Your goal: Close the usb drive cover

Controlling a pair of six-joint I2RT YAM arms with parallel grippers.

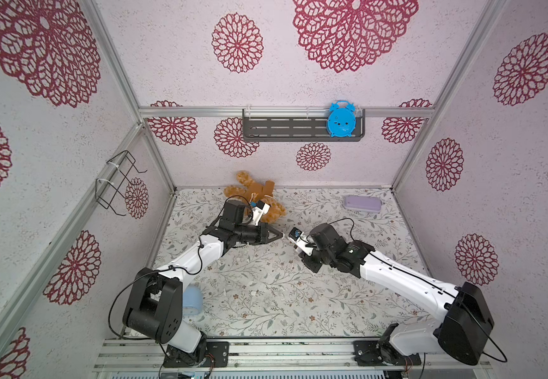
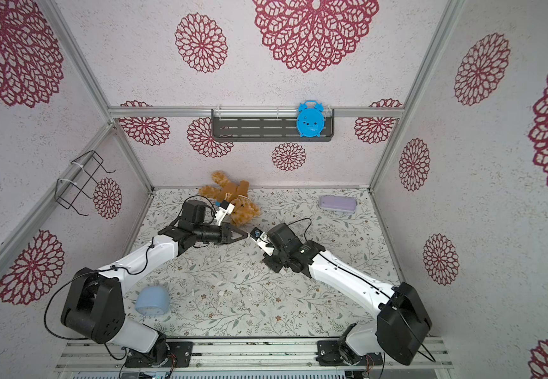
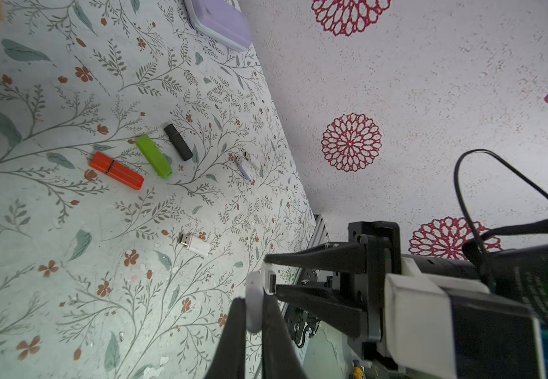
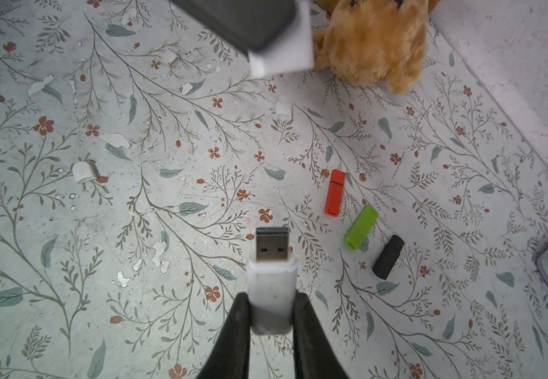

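A white USB drive point(image 4: 272, 297) is gripped between the fingers of my right gripper, its bare metal plug point(image 4: 272, 243) pointing away from the fingers. In the left wrist view that right gripper comes in from the right. My left gripper is shut on a small white cover point(image 3: 253, 293), which sticks out past its fingertips. Seen from the right wrist, the cover point(image 4: 283, 50) is at the top, apart from the plug. Both grippers face each other above the table, as the top left view shows.
On the table lie a red drive point(image 4: 334, 192), a green drive point(image 4: 361, 227), a black drive point(image 4: 388, 257) and another white drive point(image 3: 195, 244). A teddy bear point(image 1: 258, 195) and a purple case point(image 1: 362, 202) sit at the back. A blue cup point(image 2: 152, 300) stands front left.
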